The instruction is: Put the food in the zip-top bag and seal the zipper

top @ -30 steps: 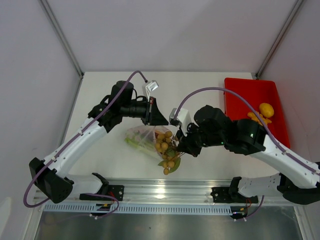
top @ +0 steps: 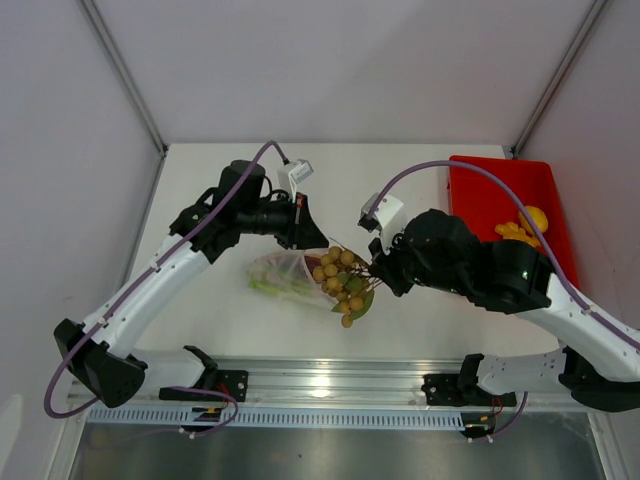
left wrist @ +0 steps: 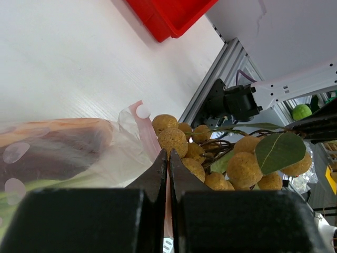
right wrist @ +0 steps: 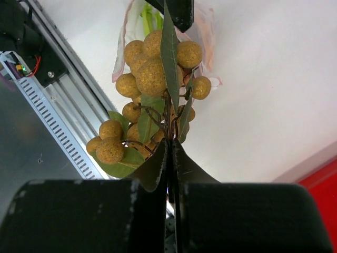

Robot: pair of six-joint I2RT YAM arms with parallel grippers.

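A bunch of longans [top: 335, 270] with leaves hangs by its stems from my right gripper, which is shut on them. The bunch hangs at the mouth of the clear zip bag [top: 280, 270], partly overlapping it, with some fruit outside at the lower right. The bag [left wrist: 68, 153] has something green inside. My left gripper [top: 318, 242] is shut at the bag's upper edge beside the fruit; in the left wrist view its fingertips [left wrist: 163, 163] meet in front of the bag's edge, and whether they pinch the film is hard to tell.
A red bin [top: 480, 190] at the back right holds yellow items. The back of the white table [top: 260, 170] is clear. The table's front edge runs along a metal rail below the bag.
My right gripper has moved right and upward in the top view, and the longan bunch has shifted with it. The left gripper has moved only slightly.
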